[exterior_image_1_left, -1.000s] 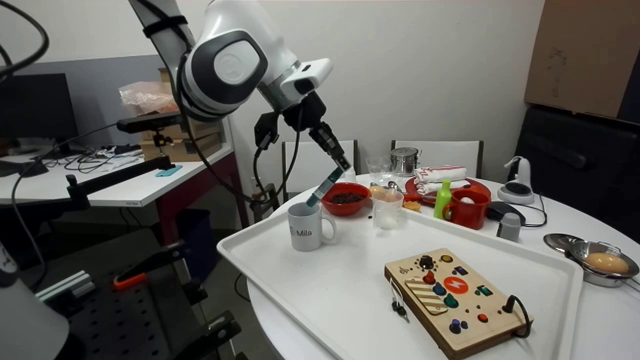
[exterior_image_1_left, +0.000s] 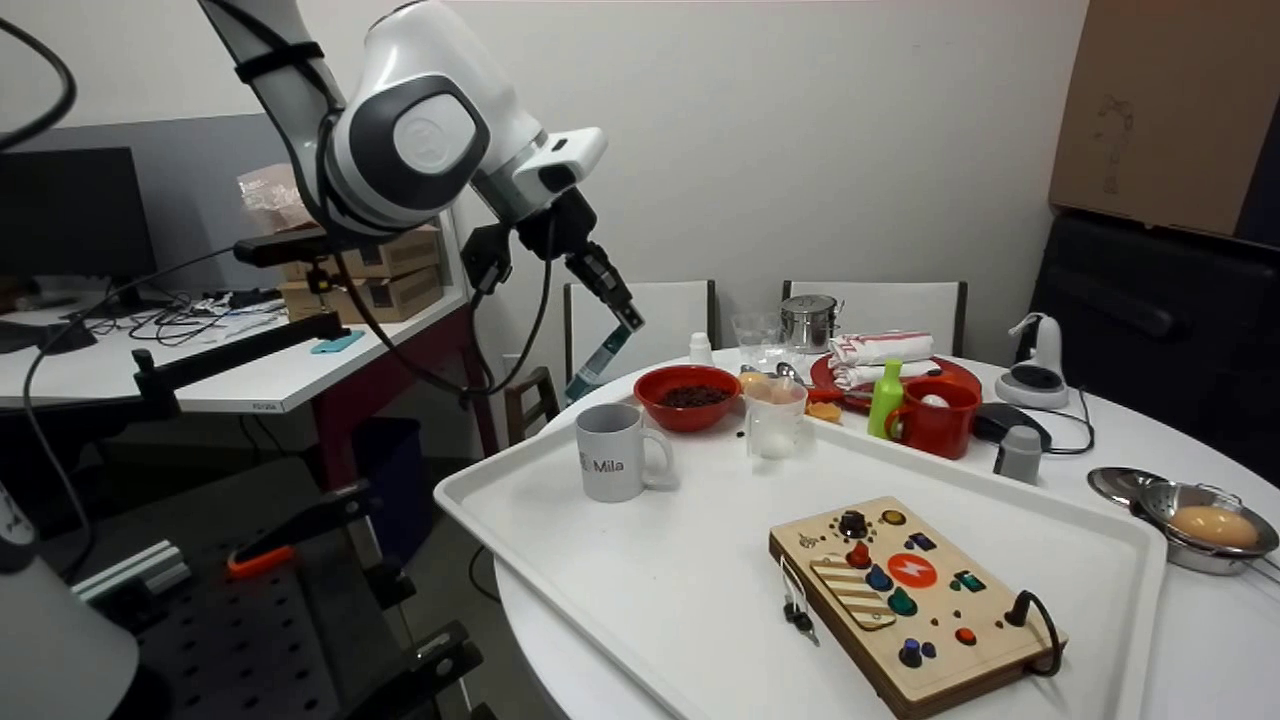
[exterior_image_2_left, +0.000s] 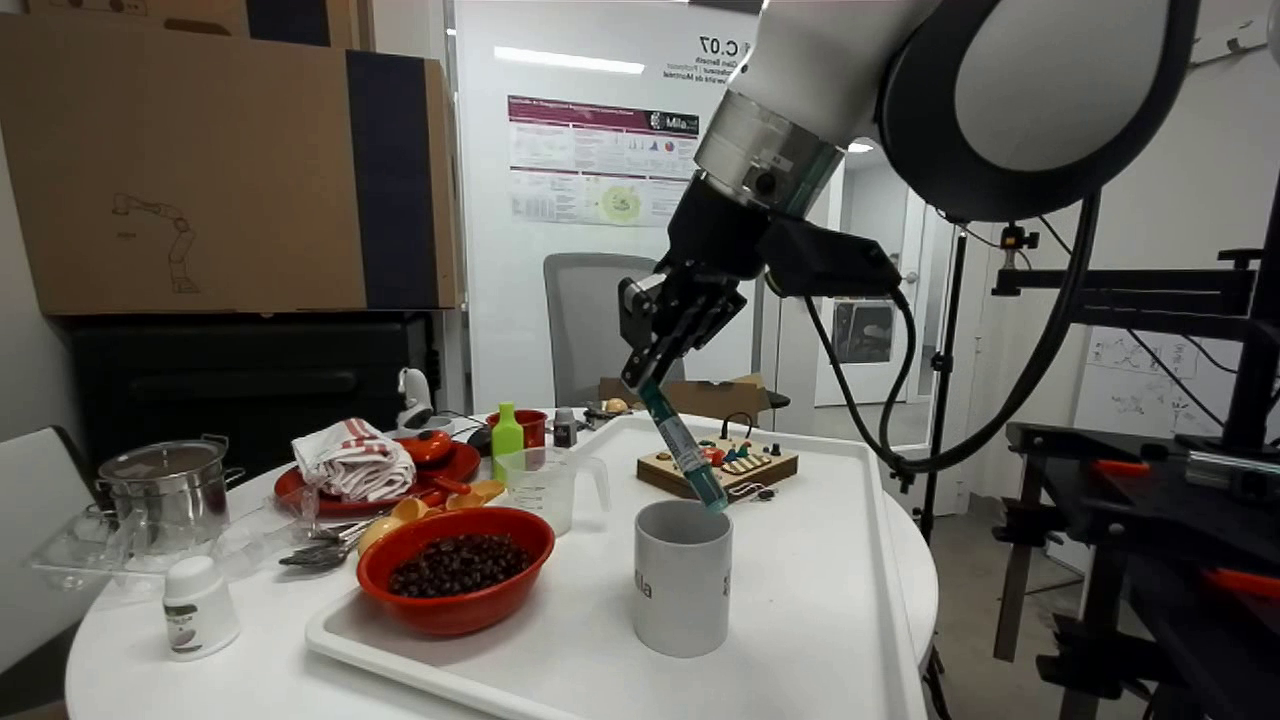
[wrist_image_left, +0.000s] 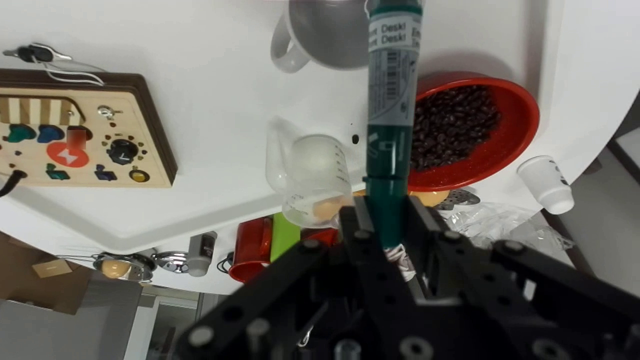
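A green marker (wrist_image_left: 391, 90) with a pale label is held at one end by my gripper, whose fingers are shut on it. In exterior view 2 the marker (exterior_image_2_left: 684, 446) slants down, its lower end close above the rim of the grey mug (exterior_image_2_left: 681, 582) from that angle. Exterior view 1 shows my gripper (exterior_image_1_left: 630, 322) high up, with the marker (exterior_image_1_left: 596, 364) above and behind the mug (exterior_image_1_left: 612, 454). The mug stands upright on the white tray (exterior_image_1_left: 708, 576), its inside mostly hidden.
A red bowl of dark beans (exterior_image_1_left: 686, 402) and a clear measuring cup (exterior_image_1_left: 775, 418) stand near the mug. A wooden switch board (exterior_image_1_left: 918, 600) lies on the tray's right part. Dishes, a green bottle (exterior_image_1_left: 885, 400) and a red mug (exterior_image_1_left: 939, 414) crowd the table behind. The tray's front left is clear.
The arm has moved left and slightly up in exterior view 1, carrying the marker away from in front of the bowl. The mug has not moved.
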